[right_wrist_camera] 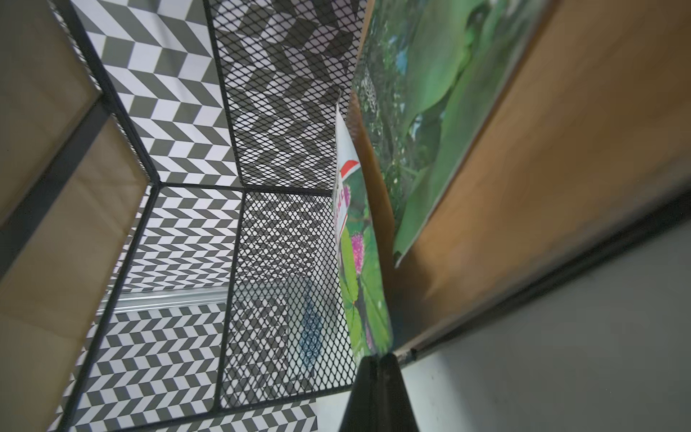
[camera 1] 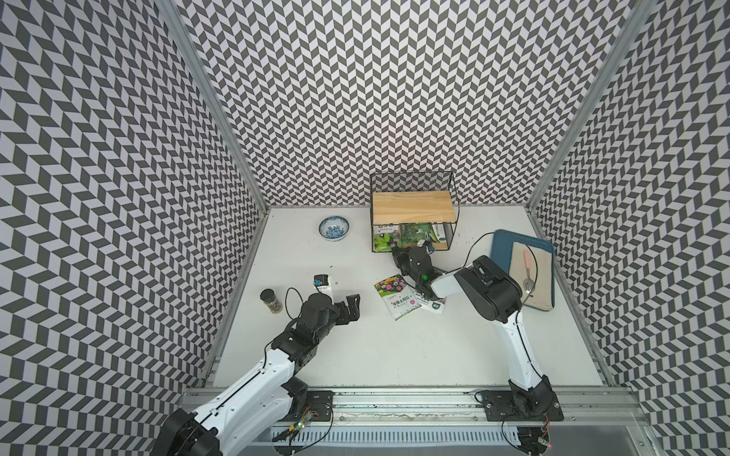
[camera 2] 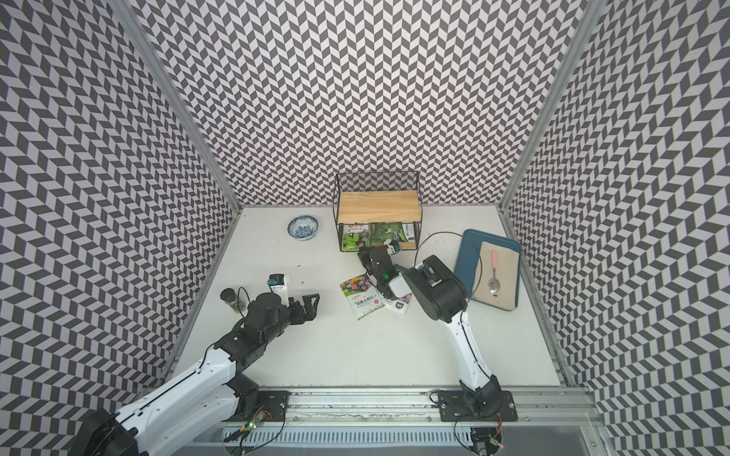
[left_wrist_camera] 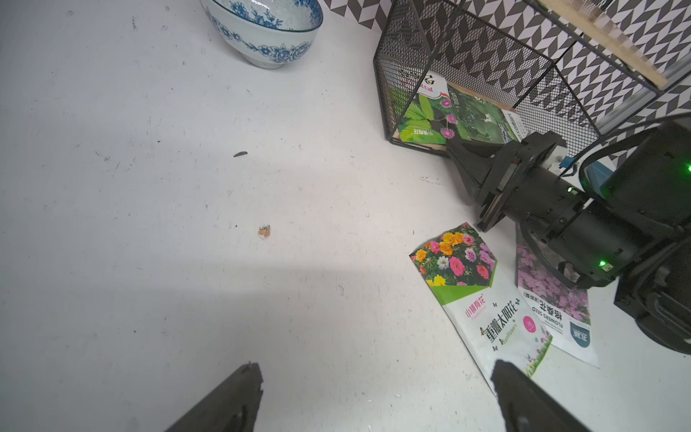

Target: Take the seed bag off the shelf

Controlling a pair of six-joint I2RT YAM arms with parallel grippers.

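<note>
On the lower level of the wire shelf (camera 1: 413,206) lie green seed bags. The left one (right_wrist_camera: 363,288), with pink flowers and a white top, rises off the wooden board in the right wrist view. Its near corner runs into the fingertips of my right gripper, which is shut on that thin edge at the shelf's front. A second green bag (right_wrist_camera: 432,93) lies beside it on the wood. Well away to the left, my left gripper hangs open over the table with nothing between its fingers.
In front of the shelf, a sunflower seed bag (left_wrist_camera: 489,309) overlaps a purple-flowered bag (left_wrist_camera: 552,302) beneath my right arm. A bowl (camera 1: 334,228) stands left of the shelf, a jar (camera 1: 270,300) far left. A blue tray (camera 1: 502,247) lies right. The middle front table is bare.
</note>
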